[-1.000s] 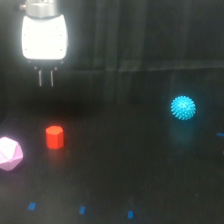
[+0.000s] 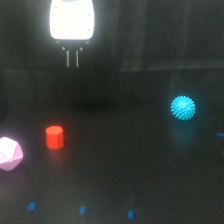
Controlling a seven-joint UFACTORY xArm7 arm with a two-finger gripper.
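Observation:
My gripper (image 2: pixel 73 58) hangs at the upper left, its white housing above two thin fingers that point down. The fingers stand apart, and only dark background shows between them. Below and slightly left of it, a red block (image 2: pixel 55 137) with a faceted outline rests on the dark surface. A pink and white faceted ball (image 2: pixel 9 153) sits at the left edge, partly cut off by the frame. Over on the right lies a blue spiky ball (image 2: pixel 182 108). The gripper touches none of these things.
Small blue marks (image 2: pixel 82 210) dot the dark tabletop (image 2: pixel 125 160) along the front, and another blue mark (image 2: pixel 220 134) shows at the right edge. Between the red block and the blue ball the surface is clear.
My gripper has moved to the right and upward in the view. The red block, the pink and white ball and the blue ball have stayed in place.

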